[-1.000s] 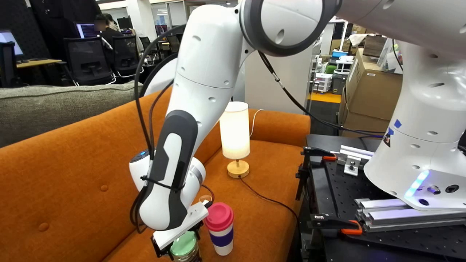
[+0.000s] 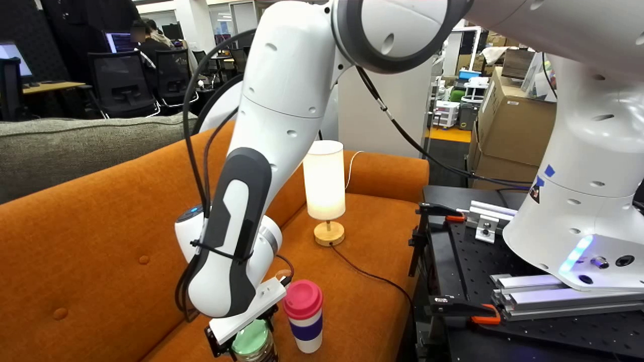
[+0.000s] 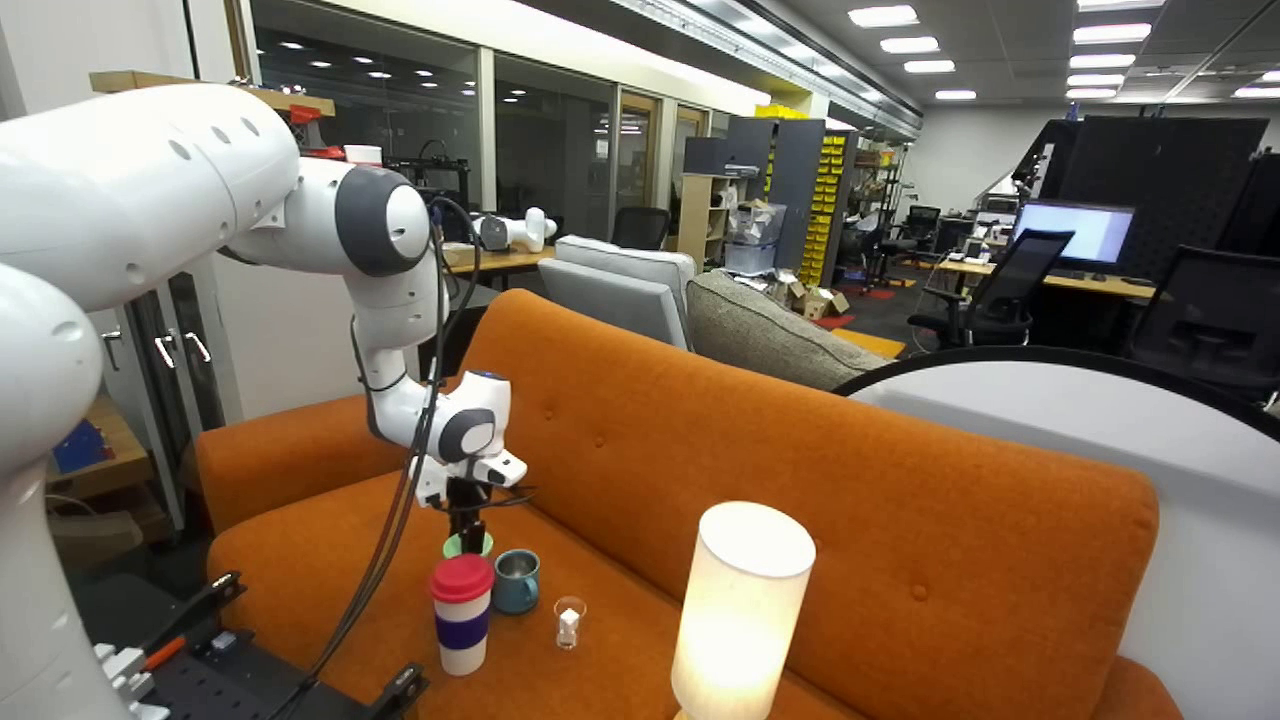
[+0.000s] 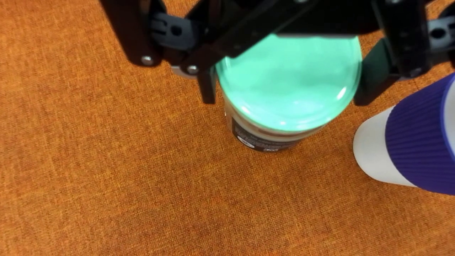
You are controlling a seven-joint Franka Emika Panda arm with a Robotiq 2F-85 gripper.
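Note:
A jar with a mint-green lid (image 4: 290,85) and a dark label (image 4: 264,143) is on the orange sofa seat. In the wrist view my gripper has one black finger (image 4: 207,87) at the lid's left edge and the other finger (image 4: 371,79) at its right edge. Both lie against the lid or very close to it; whether they press on it is not clear. The second exterior view shows the gripper (image 3: 468,528) pointing down at the jar, which is partly hidden behind other items.
Close to the jar stands a white cup with a red lid (image 2: 303,298) and purple sleeve (image 4: 420,140). A blue mug (image 3: 516,584) and a small glass (image 3: 569,624) are nearby. Farther along the seat is a lit lamp (image 2: 324,181), its cord trailing forward.
The arm's lower end has shifted slightly left in the first exterior view. The green lid sits slightly farther left too. The cup and lamp have not moved.

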